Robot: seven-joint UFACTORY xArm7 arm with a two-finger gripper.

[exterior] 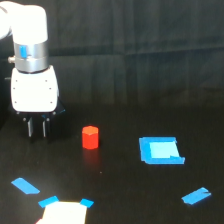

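A red block (pixel 90 137) rests on the black table, left of the middle in the camera view. My gripper (pixel 37 129) hangs to the left of that block, clear of it. Its two dark fingers point down with a gap between them, and nothing shows in that gap. Whether the fingertips touch the table is hard to tell.
Right of the block lies a pale blue square (pixel 163 150) edged with blue tape. Blue tape strips (pixel 25 186) lie at the front left, another strip (pixel 196 196) at the front right. A pale object (pixel 64 213) stands at the bottom edge. Mid-table is otherwise bare.
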